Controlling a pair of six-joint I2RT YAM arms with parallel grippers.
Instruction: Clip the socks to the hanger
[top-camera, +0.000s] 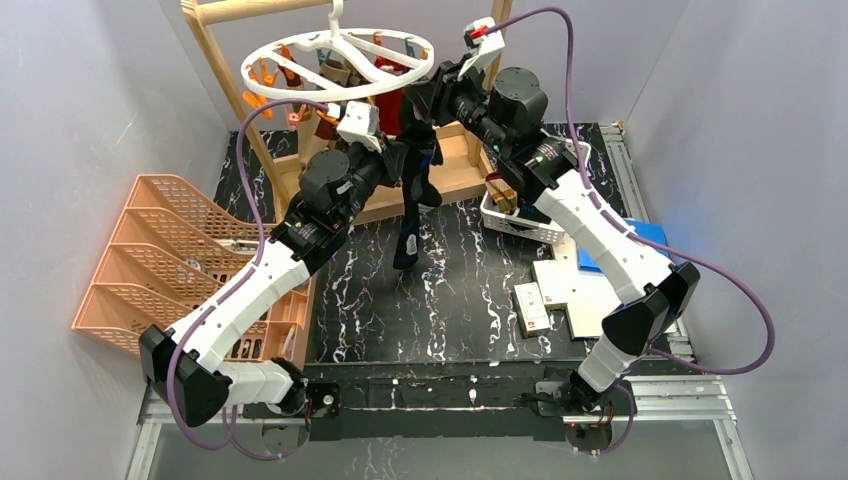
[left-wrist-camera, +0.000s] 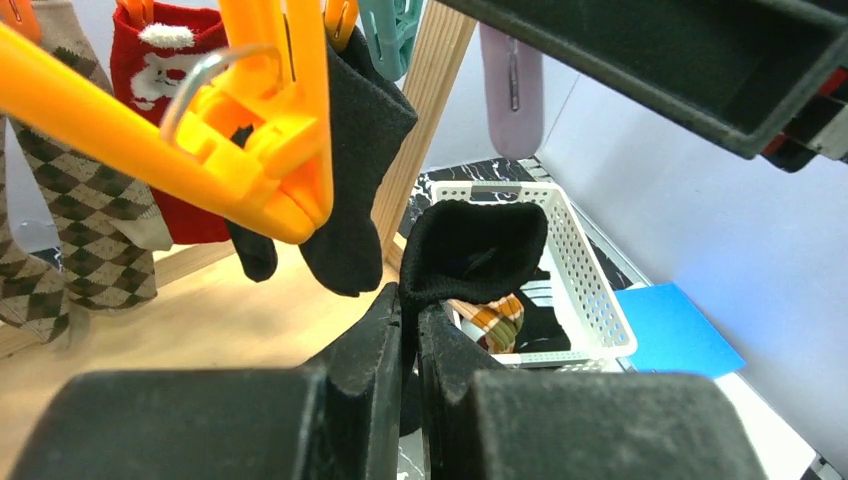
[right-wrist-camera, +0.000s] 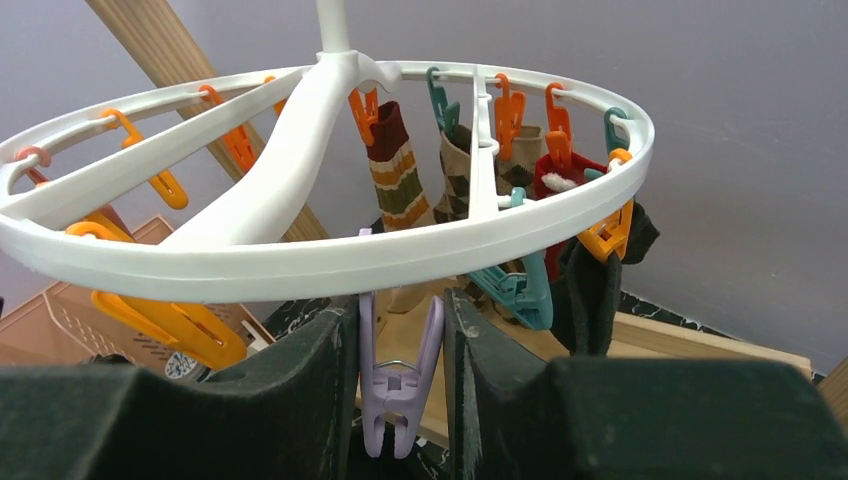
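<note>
My left gripper is shut on a black sock (left-wrist-camera: 478, 245); its cuff sticks up above the fingertips, and the rest hangs below in the top view. A lilac clip (right-wrist-camera: 396, 390) on the white round hanger (right-wrist-camera: 420, 256) stands between the fingers of my right gripper, which is shut on it at the rim. From the left wrist, the clip's lower end (left-wrist-camera: 514, 95) shows above and right of the sock cuff, apart from it. Whether the clip's mouth is parted is hard to tell.
Other socks hang clipped on the hanger, among them a red one (left-wrist-camera: 172, 120) and a dark one (left-wrist-camera: 355, 170) beside an orange clip (left-wrist-camera: 270, 160). The wooden stand (top-camera: 225, 90) is close behind. A white basket (top-camera: 540, 232) holds more socks.
</note>
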